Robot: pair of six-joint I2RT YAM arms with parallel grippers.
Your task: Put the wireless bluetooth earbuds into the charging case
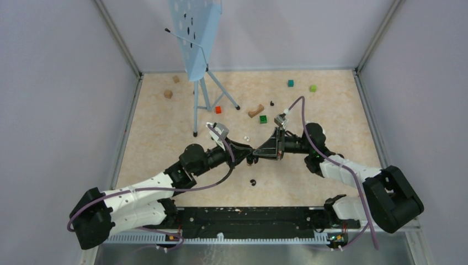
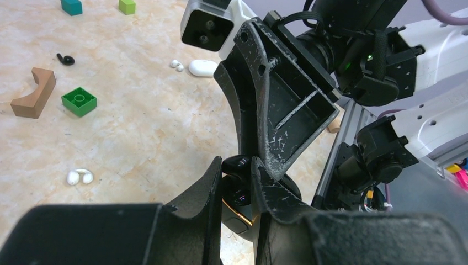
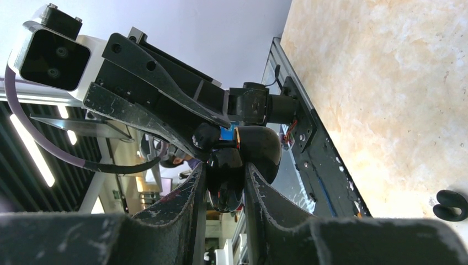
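Observation:
My right gripper is shut on the glossy black charging case (image 3: pixel 259 150), held above the table with its lid open and a gold line along its rim. A small rounded black earbud (image 2: pixel 237 164) sits between the fingertips of my left gripper, which is shut on it, right at the case's opening. Whether the earbud is seated cannot be told, because the fingers cover that spot. Another black earbud, C-shaped (image 3: pixel 451 205), rests on the table below; from the top it appears as a dark spot (image 1: pixel 253 182).
White earbuds (image 2: pixel 80 177), a green brick (image 2: pixel 79 101), a brown arch block (image 2: pixel 34 94) and a small black earbud (image 2: pixel 65 59) lie farther back. A light blue tripod stand (image 1: pixel 202 94) occupies the back left. The table's right part has a teal and a lime green cube at its back.

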